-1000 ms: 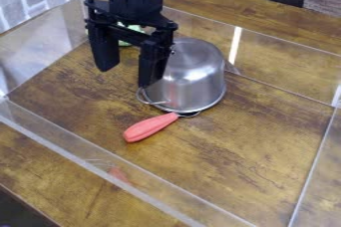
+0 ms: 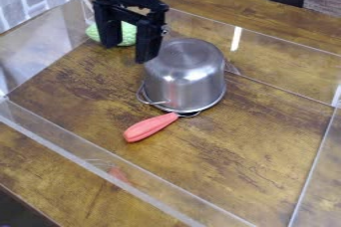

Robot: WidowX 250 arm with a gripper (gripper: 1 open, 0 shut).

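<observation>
My black gripper hangs at the upper middle, open, above and left of a steel pot that stands on the wooden table. A pink elongated object lies in front of the pot, with a thin metal loop by the pot's base. A pale green item is partly hidden behind the gripper.
The wooden table is clear at right and front. Clear panels run along its sides, and a pale wall stands at the top left.
My gripper has moved up and back, away from the front of the pot. The pot and pink object look unmoved.
</observation>
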